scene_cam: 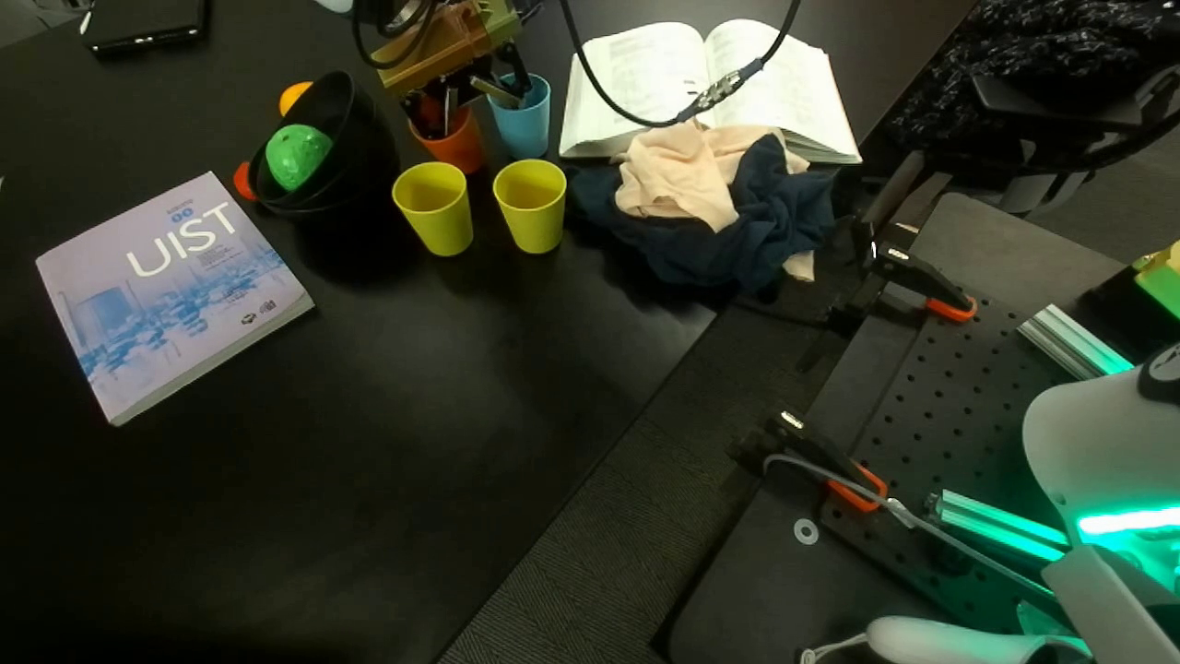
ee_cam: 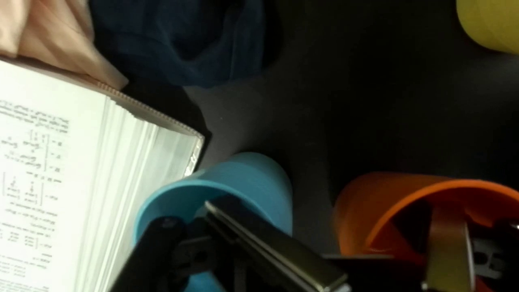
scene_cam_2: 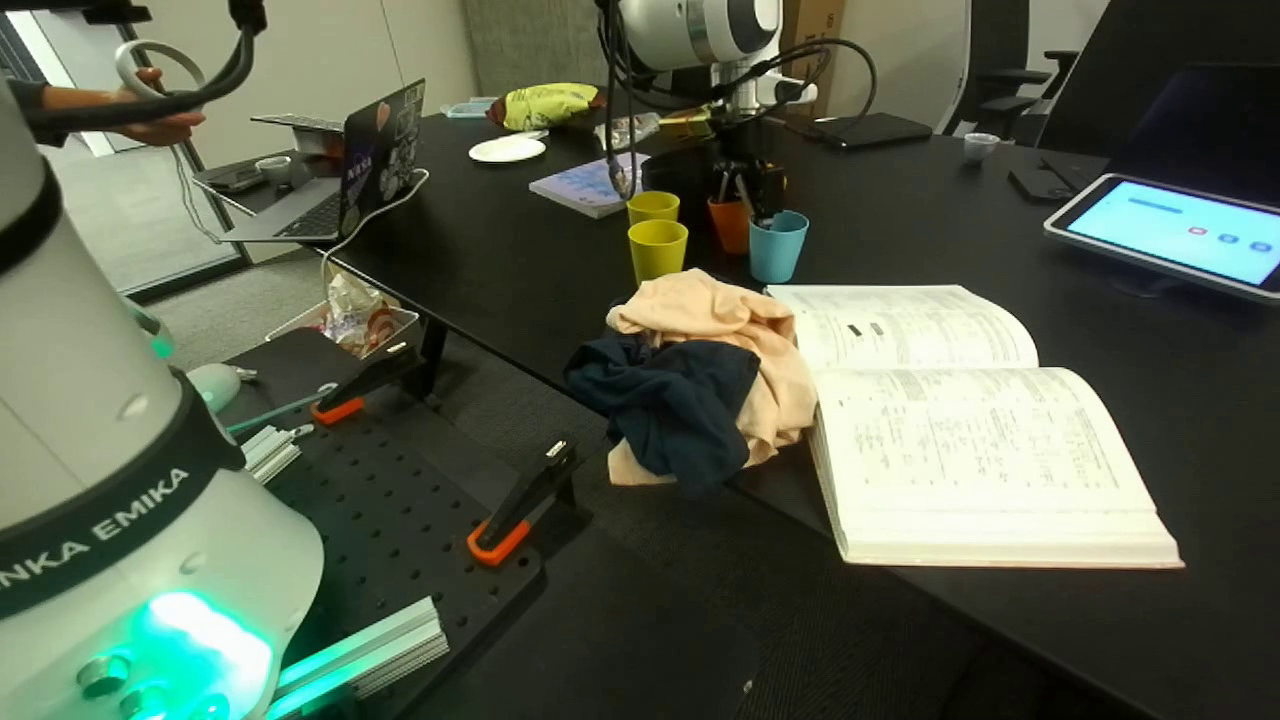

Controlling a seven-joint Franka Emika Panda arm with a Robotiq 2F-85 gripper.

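My gripper (scene_cam: 472, 101) is at the far side of the table, over an orange cup (scene_cam: 456, 146) and a blue cup (scene_cam: 525, 122). Its fingers stand apart. In the wrist view, one finger (ee_cam: 277, 250) reaches over the mouth of the blue cup (ee_cam: 258, 177), and the other finger (ee_cam: 450, 253) is at the opening of the orange cup (ee_cam: 362, 209). The facing walls of both cups lie between the fingers, with a gap between the cups. How deep the fingertips sit is hard to see. Two yellow cups (scene_cam: 434, 216) stand upright nearby.
An open book (scene_cam: 642, 83) lies close beside the blue cup, with crumpled peach and navy cloth (scene_cam: 675, 183) before it. Black bowls (scene_cam: 343, 133) holding a green ball (scene_cam: 296, 155) are on the other side. Bare table lies near a UIST book (scene_cam: 177, 288).
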